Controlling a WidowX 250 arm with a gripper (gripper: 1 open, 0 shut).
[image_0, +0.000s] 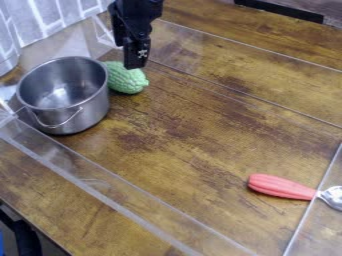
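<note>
My gripper (134, 48), dark and seen from above at the top left, hangs over a green object (127, 77), perhaps a cloth or vegetable, which lies on the wooden table beside a steel pot (63, 92). The gripper is apart from the green object. Whether its fingers are open or shut is unclear.
A red-handled utensil (282, 187) with a metal end lies at the lower right. The middle and upper right of the wooden table (227, 110) are clear. Pale and transparent edging runs along the left side.
</note>
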